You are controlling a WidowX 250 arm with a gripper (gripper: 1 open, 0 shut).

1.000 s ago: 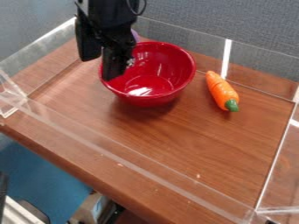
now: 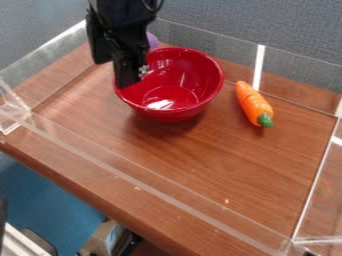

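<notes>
The black gripper [image 2: 118, 62] hangs at the upper left of the view, over the left side of a red bowl [image 2: 175, 88] on the wooden table. One dark finger reaches down to the bowl's left rim; whether the fingers are open or shut does not show clearly. Part of a purple object [image 2: 152, 40] peeks out behind the gripper and bowl. An orange toy carrot [image 2: 253, 102] with a green tip lies to the right of the bowl.
Clear plastic walls [image 2: 311, 175] edge the table [image 2: 201, 180]. The front and middle of the wooden surface are bare. A blue area lies below the table at the lower left.
The gripper has shifted only slightly over the bowl's left side. The bowl and carrot look unmoved.
</notes>
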